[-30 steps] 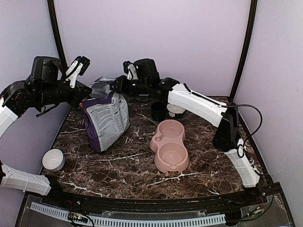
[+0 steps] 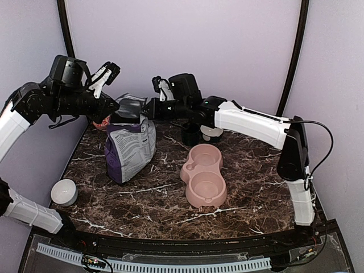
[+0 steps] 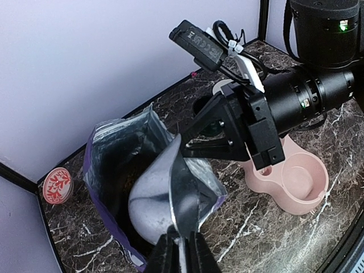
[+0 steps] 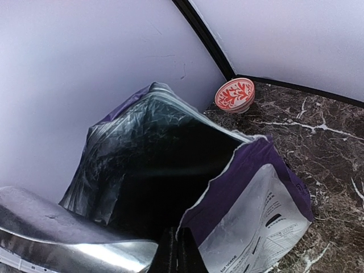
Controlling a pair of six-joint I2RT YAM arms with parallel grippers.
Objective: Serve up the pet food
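Note:
A purple and silver food bag (image 2: 129,149) stands open on the left half of the table, its dark inside visible in both wrist views. My left gripper is shut on a silver scoop (image 3: 156,199) that lies in the bag's mouth. My right gripper is shut at the bag's right rim; whether the rim is between its fingertips is hard to tell. A pink double pet bowl (image 2: 206,187) sits empty right of the bag.
A white bowl (image 2: 64,191) is at the front left, a red-patterned bowl (image 4: 235,94) behind the bag. A dark cup (image 2: 190,135) and a white-topped container (image 2: 212,135) stand at the back. The front and right of the table are otherwise clear.
Both grippers have moved slightly to the right, the left one also upward in the top view, and the bag's top has shifted with them.

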